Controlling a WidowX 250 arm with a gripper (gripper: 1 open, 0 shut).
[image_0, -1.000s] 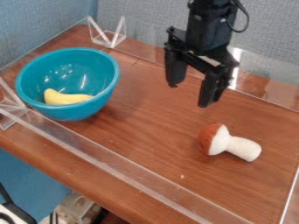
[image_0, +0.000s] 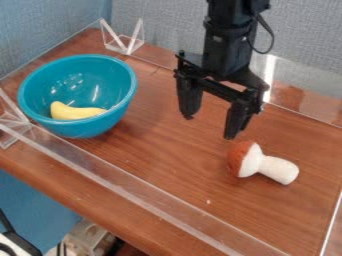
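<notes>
My black gripper (image_0: 211, 115) hangs open over the middle of the wooden table, its two fingers wide apart with nothing between them. Below and to the right of it a toy mushroom (image_0: 267, 166) with an orange-red cap and white stem lies on its side. On the left, a teal bowl (image_0: 99, 78) holds a yellow object (image_0: 75, 112), which looks like a banana.
The wooden table (image_0: 154, 170) is clear in the centre and front. Clear barriers run along its edges, with clear brackets (image_0: 122, 39) at the back and left. A grey wall stands behind.
Over the last second my gripper has moved down and slightly left. The mushroom and bowl look unmoved.
</notes>
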